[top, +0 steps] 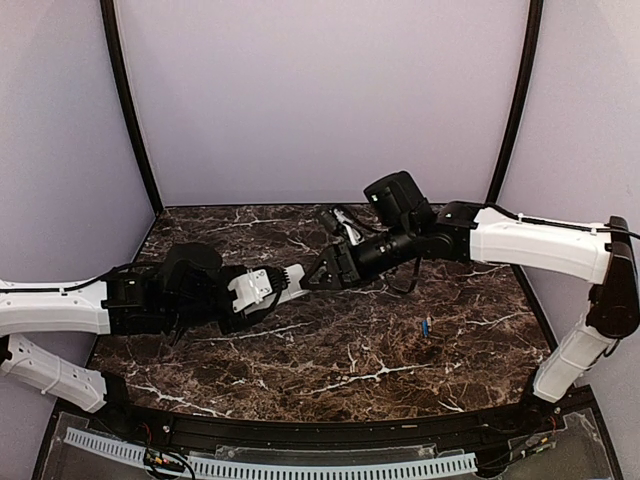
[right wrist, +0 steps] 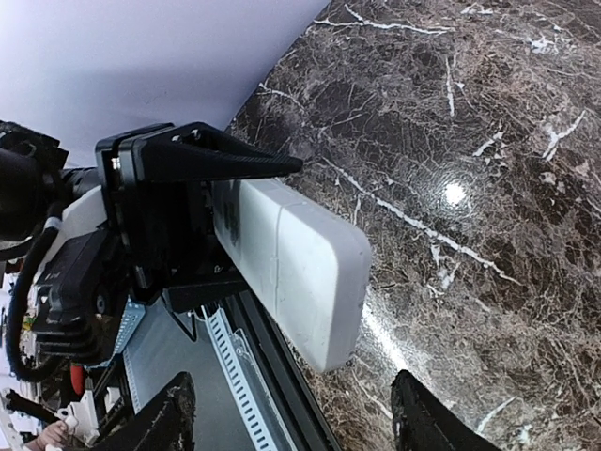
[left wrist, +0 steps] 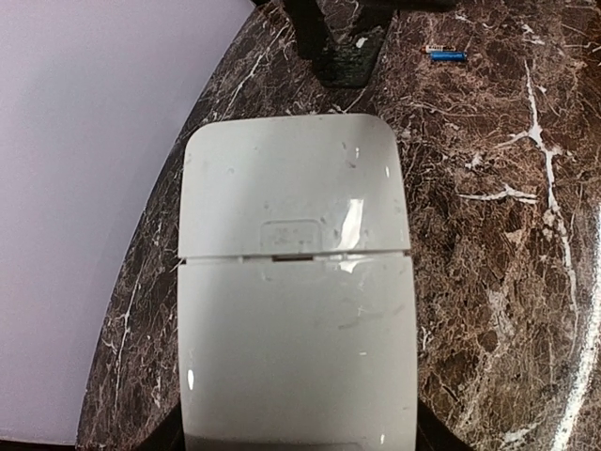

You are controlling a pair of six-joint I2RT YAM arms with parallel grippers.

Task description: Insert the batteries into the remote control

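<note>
The white remote control (left wrist: pixel 299 348) juts out of my left gripper, which is shut on it with black fingers (right wrist: pixel 225 164) along its sides. Its back faces the left wrist camera, and the battery cover (left wrist: pixel 291 183) sits in place, a seam running across below it. My right gripper is open and empty, its two fingertips wide apart near the remote's free end. Two batteries, a blue one (left wrist: pixel 448 56) and a thinner-looking orange and white one (left wrist: pixel 438 48), lie side by side on the table, at the right in the top view.
Both arms reach over the dark marble table (top: pixel 350 360). The front and right parts are clear apart from the batteries. A pale wall (top: pixel 320 100) rises behind, and a slotted metal rail (top: pixel 320 467) runs beyond the front edge.
</note>
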